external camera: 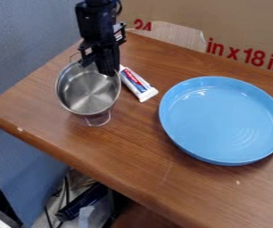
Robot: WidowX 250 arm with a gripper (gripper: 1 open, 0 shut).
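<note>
A steel pot (pixel 86 92) with wire side handles is held by my gripper over the left of the wooden table (pixel 115 160), somewhat tilted. My black gripper (pixel 103 64) is over its back rim, fingers pointing down, closed on the rim. A toothpaste tube (pixel 138 84), white with red and blue, lies just right of the pot. A blue plate (pixel 222 120) lies on the right of the table.
A cardboard box (pixel 246 27) stands behind the table. The front and centre of the table are clear. Left of the table's edge are a grey-blue padded surface and clutter below.
</note>
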